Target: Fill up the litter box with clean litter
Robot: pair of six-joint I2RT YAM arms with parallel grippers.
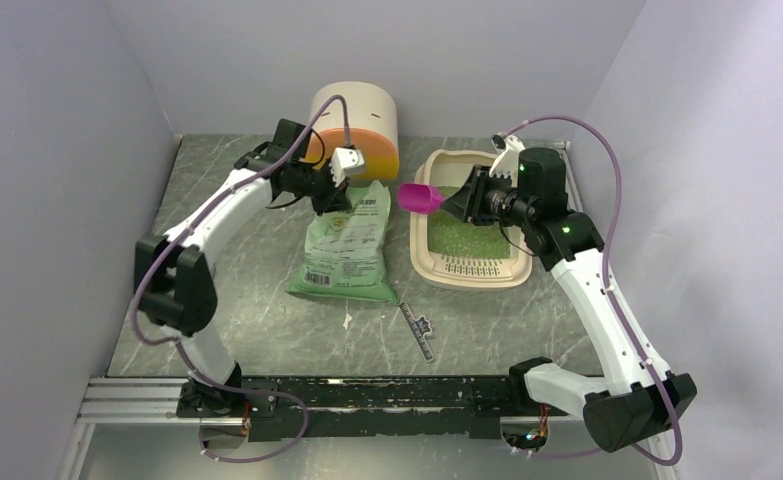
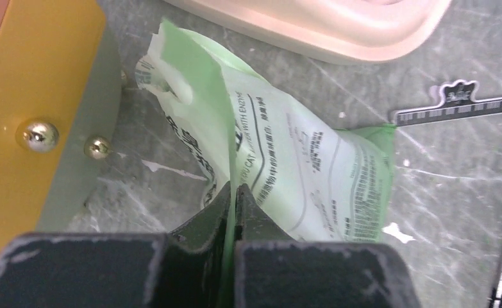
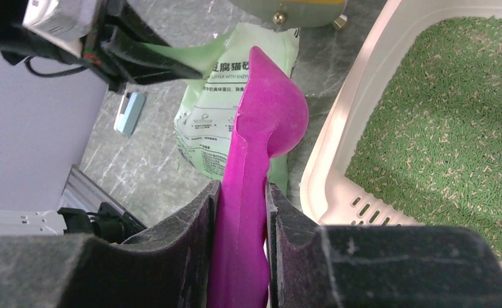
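The green litter bag [image 1: 342, 255] lies between the arms. My left gripper [image 1: 335, 200] is shut on its top edge; in the left wrist view a thin green fold [image 2: 197, 70] runs between the fingers. My right gripper [image 1: 459, 200] is shut on a magenta scoop [image 1: 419, 197], which is held above the left side of the litter box; the scoop's inside is hidden in the right wrist view. The cream litter box [image 1: 510, 275] stands right of the bag, with green pellets [image 3: 440, 128] in it.
A cylindrical white and orange container [image 1: 352, 110] stands at the back behind the bag. A dark ruler-like strip [image 1: 415, 330] lies in front. The front left of the table is mostly clear.
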